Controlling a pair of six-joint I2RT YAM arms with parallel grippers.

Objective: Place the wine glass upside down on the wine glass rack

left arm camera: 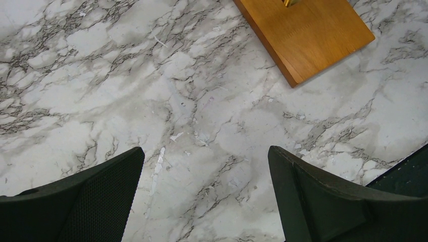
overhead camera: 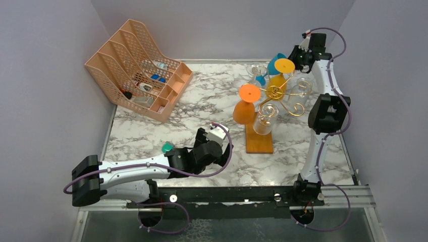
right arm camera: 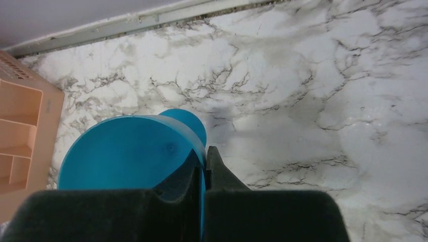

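The blue wine glass (right arm camera: 116, 151) fills much of the right wrist view, its mouth facing the camera. My right gripper is shut on its rim wall, one finger inside the bowl and one outside. From above, the blue glass (overhead camera: 278, 58) tilts at the back, partly hidden behind the rack's glasses. The gold rack (overhead camera: 275, 93) carries orange, yellow and clear glasses upside down on a wooden base (overhead camera: 259, 141). My left gripper stands open over bare marble near the front, with nothing between its fingers.
A peach organizer (overhead camera: 139, 68) with small items in it occupies the back left. A small green object (overhead camera: 167, 146) lies beside the left arm. The marble (overhead camera: 207, 96) between organizer and rack is clear. Walls close in at the back and right.
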